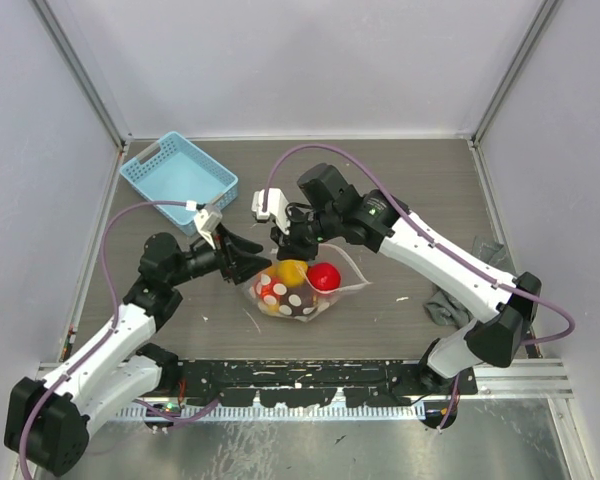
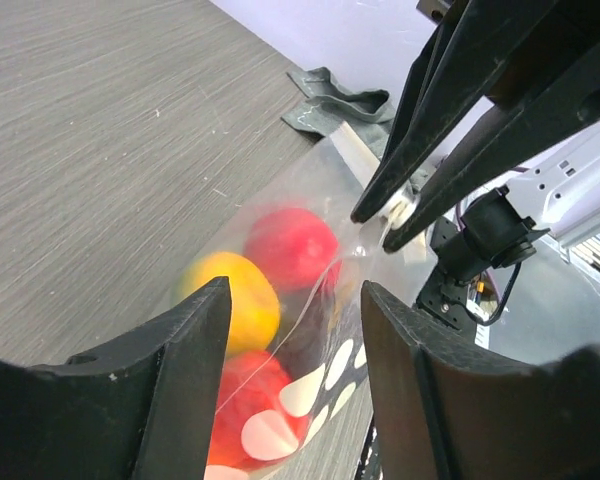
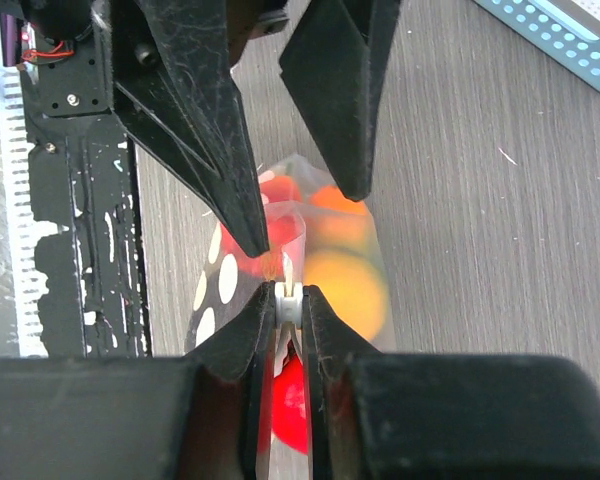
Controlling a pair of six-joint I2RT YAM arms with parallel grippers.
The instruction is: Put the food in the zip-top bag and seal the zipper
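Note:
The clear, dotted zip bag [image 1: 298,304] lies on the table with a yellow item [image 1: 292,273] and a red item [image 1: 324,276] inside. Another red item [image 2: 252,410] shows through its dotted side. My right gripper is shut on a small white piece of the bag's top edge, likely the zipper slider [image 3: 288,302]. My left gripper stands open above the bag, its two fingers well apart. A curved line of the bag's edge runs below it in the left wrist view; nothing shows held between those fingers.
A light blue basket [image 1: 179,170] stands empty at the back left. Grey cloth [image 1: 450,307] lies at the right side by the right arm's base. Table space behind the bag is clear.

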